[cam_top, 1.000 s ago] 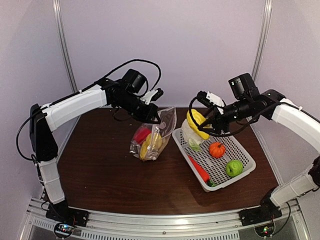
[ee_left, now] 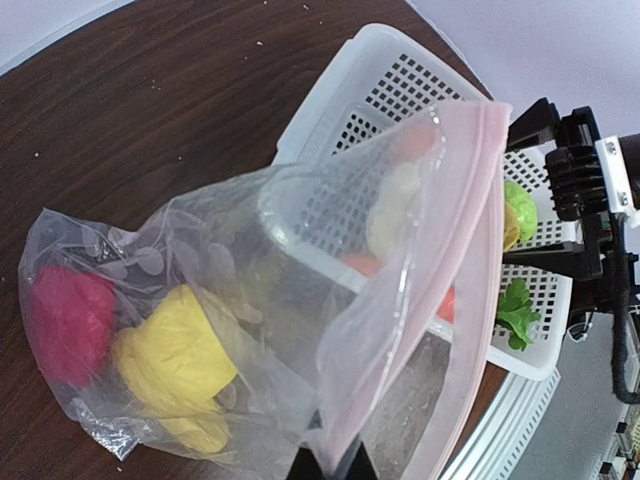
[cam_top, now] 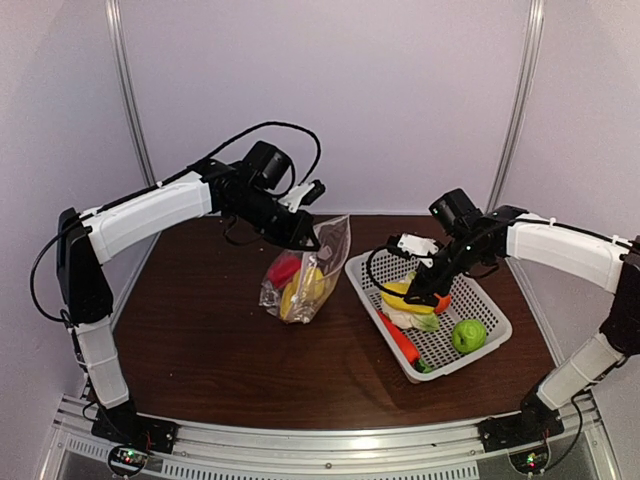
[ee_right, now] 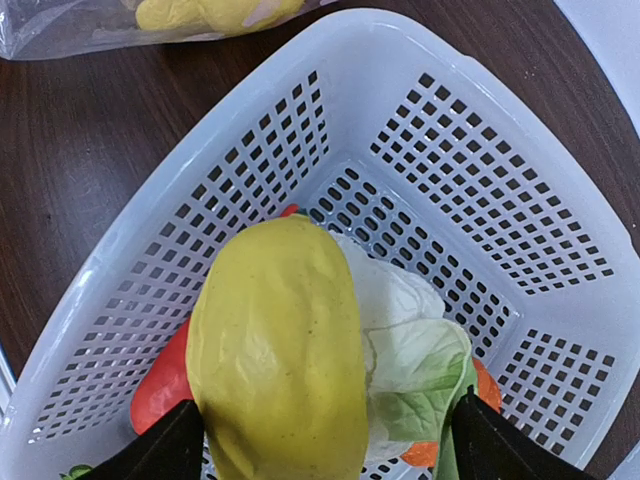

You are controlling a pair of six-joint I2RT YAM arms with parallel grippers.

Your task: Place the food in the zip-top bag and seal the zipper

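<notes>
My left gripper point(cam_top: 305, 240) is shut on the rim of the clear zip top bag point(ee_left: 410, 300), holding it up. Inside the bag lie a red item point(ee_left: 70, 325) and a yellow item point(ee_left: 175, 360). My right gripper point(cam_top: 425, 290) is down in the white basket, open, its fingers either side of a yellow food point(ee_right: 275, 340) and leafy cabbage point(ee_right: 410, 390). The basket also holds a carrot point(cam_top: 398, 338), an orange pumpkin point(ee_right: 485, 385) partly hidden, and a green apple point(cam_top: 468, 335).
The basket point(cam_top: 490, 355) sits on the table's right. The table point(cam_top: 220, 340) is clear at the left and front. Pale walls stand behind and at both sides.
My right gripper has moved down into the basket; the yellow food and cabbage, raised above it a second ago, now rest inside over the pumpkin. The left arm is nearly still.
</notes>
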